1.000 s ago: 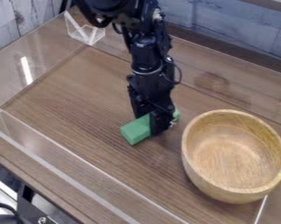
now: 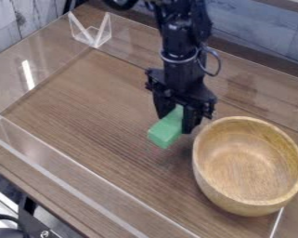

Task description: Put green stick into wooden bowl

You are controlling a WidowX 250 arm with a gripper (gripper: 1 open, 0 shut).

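Observation:
The green stick (image 2: pixel 166 128) hangs tilted from my black gripper (image 2: pixel 177 112), which is shut on its upper part. Its lower end points down and to the left, apparently clear of the table. To the right is the wooden bowl (image 2: pixel 203 177), round and light-coloured, its inside bare. Stick and gripper are left of the bowl's upper-left rim, a small distance away and not over its opening. The gripper's fingers partly cover the stick's top.
Bare brown table (image 2: pixel 83 112) spreads out on the left and in front. A clear plastic stand (image 2: pixel 92 35) is at the back left. Black cables (image 2: pixel 8 200) lie in the lower-left corner, off the table.
The green stick has risen with my gripper and shifted right, toward the bowl. It leans more steeply now than a second ago, when it lay lower. The bowl has stayed in place.

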